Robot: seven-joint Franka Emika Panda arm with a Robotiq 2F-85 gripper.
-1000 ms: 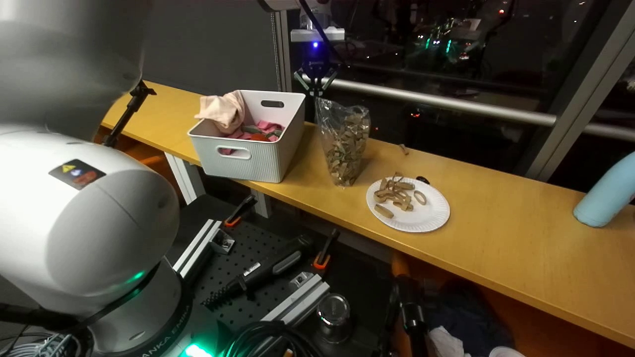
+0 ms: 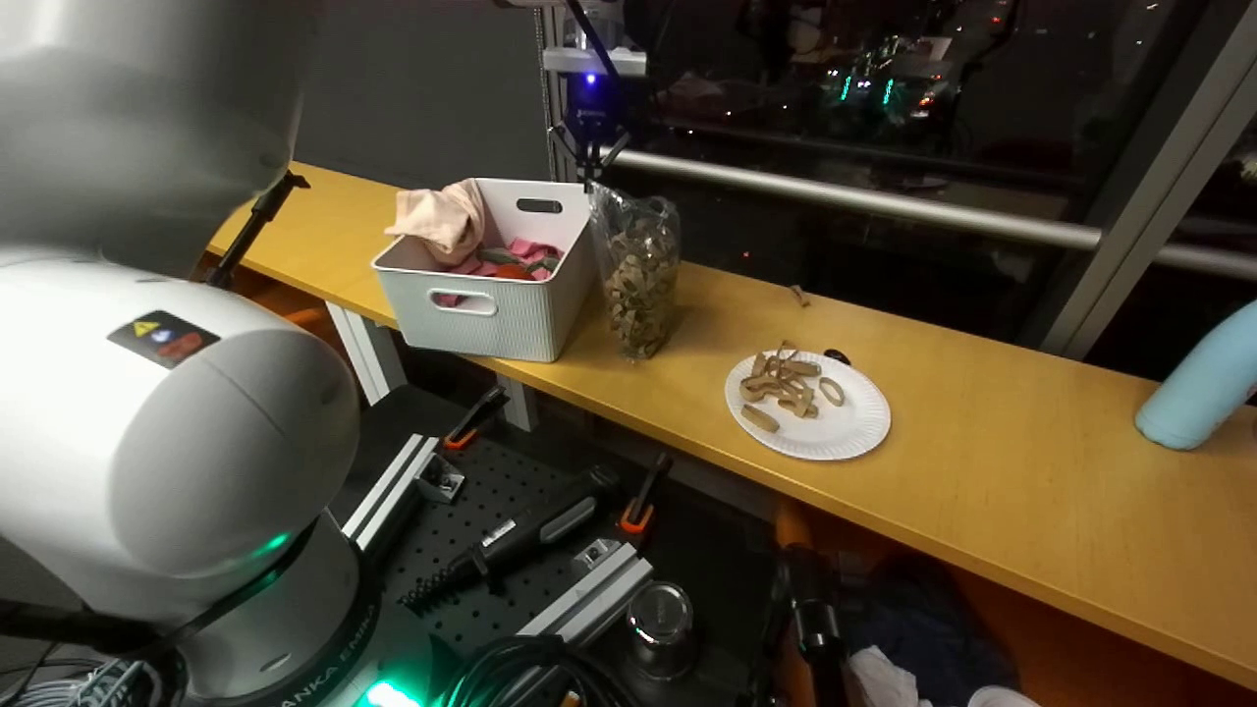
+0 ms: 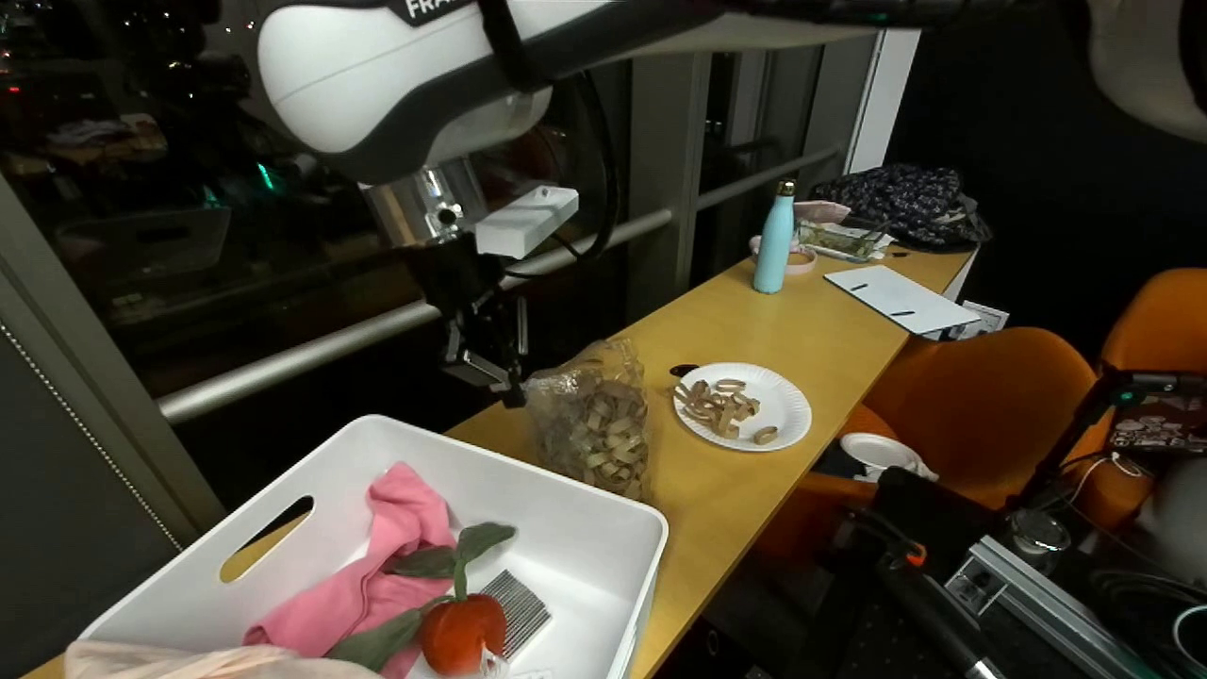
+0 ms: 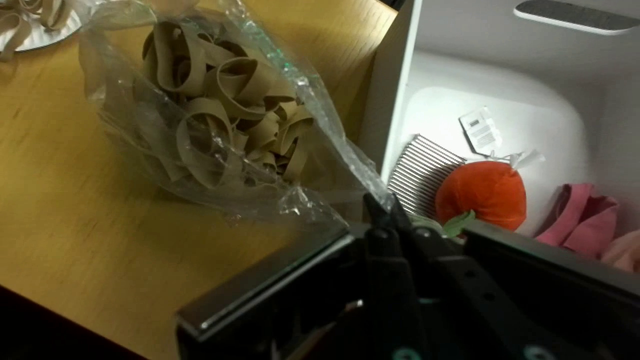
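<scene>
A clear plastic bag (image 2: 639, 283) full of tan rubber-band-like loops stands beside the white bin. My gripper is shut on the thin film at the bag's top edge; in the wrist view the plastic runs right up to the fingertips. From the second exterior view, the gripper (image 3: 511, 390) appears at the bag's upper corner, and the bag (image 3: 600, 436) tilts toward it. Whether the bag's bottom touches the table is hard to tell. The white bin (image 3: 543, 475) holds a red plush fruit (image 3: 464, 634), a pink cloth (image 3: 396, 532) and a striped item (image 3: 517, 611).
A white paper plate (image 2: 866, 407) with several tan loops lies right of the bag. A blue bottle (image 3: 774, 243) stands farther along the table (image 2: 1013, 471). The window lies close behind the gripper. Table between plate and bottle is clear.
In the first exterior view, my gripper has moved left toward the bin, and the bag has come along with it, now closer to the bin's side. The plate and bin have stayed put.
</scene>
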